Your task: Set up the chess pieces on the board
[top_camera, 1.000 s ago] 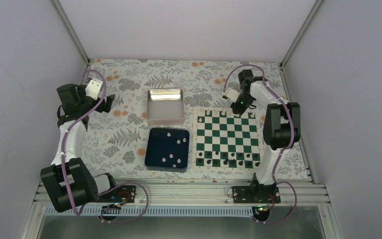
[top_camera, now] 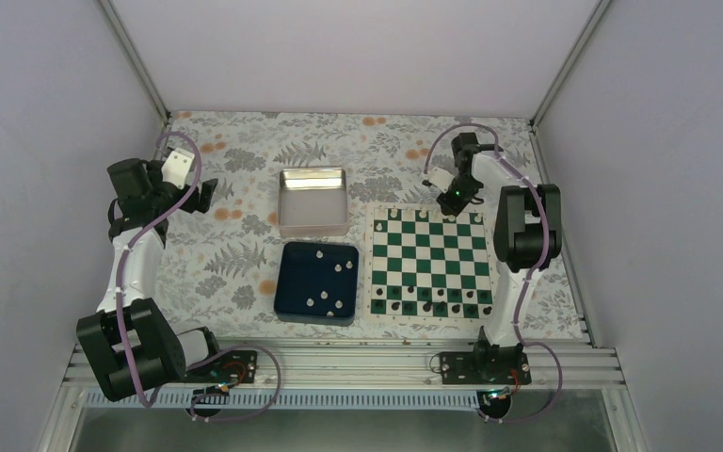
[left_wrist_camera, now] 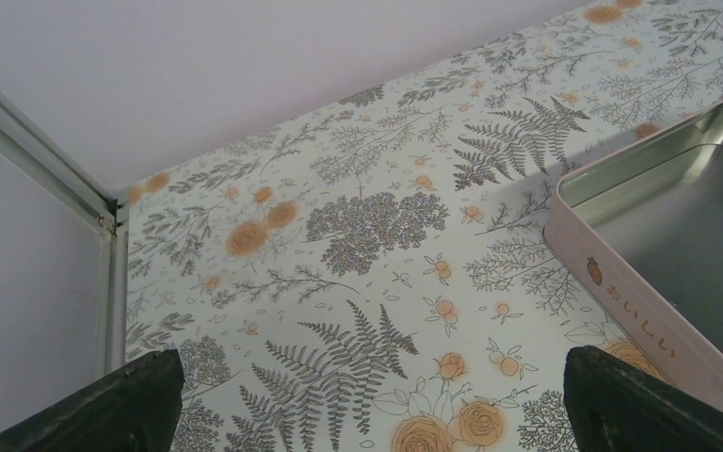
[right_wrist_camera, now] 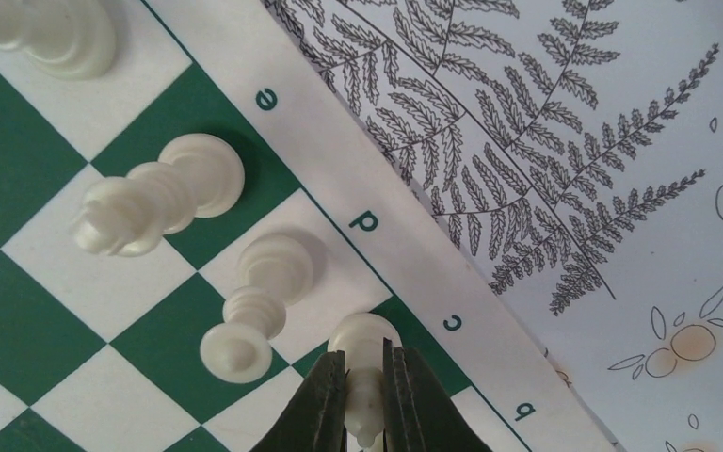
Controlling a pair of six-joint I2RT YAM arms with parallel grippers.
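Note:
In the right wrist view, my right gripper is shut on a white bishop-like piece point(right_wrist_camera: 364, 405), its base over the dark square beside the letter c. Whether that base touches the board cannot be told. Close by stand a white queen-like piece point(right_wrist_camera: 235, 350) and a taller white king-like piece point(right_wrist_camera: 193, 179). On the green-and-white chessboard point(top_camera: 430, 266), white pieces line the far edge and dark pieces point(top_camera: 425, 306) fill the near rows. The blue tray point(top_camera: 292, 282) holds several white pieces point(top_camera: 324, 296). My left gripper is open and empty, far from the board.
A metal-toned, pink-sided box point(top_camera: 313, 229) stands empty behind the blue tray. Between that box and my left arm the patterned tablecloth point(top_camera: 235, 240) is clear. Neighbouring pieces crowd the right gripper along the board's far rank.
The right arm has shifted slightly, its elbow a little to the left, while the gripper stays at the board's far rank. The left arm has not moved.

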